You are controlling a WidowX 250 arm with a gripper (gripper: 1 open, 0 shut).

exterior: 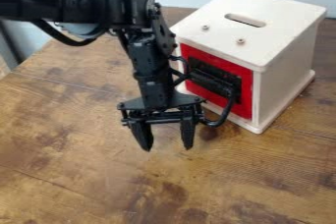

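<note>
My black gripper (167, 138) hangs over the wooden table, in front of and left of a light wooden box (276, 66). Its two fingers point down and stand apart, with nothing between them. The box has a slot in its top and a red front panel (241, 110) carrying a black latch or handle mechanism, which my arm partly hides.
The brown table (118, 184) is bare in the foreground and at the left. The box occupies the back right. A pale wall lies behind the table's far edge.
</note>
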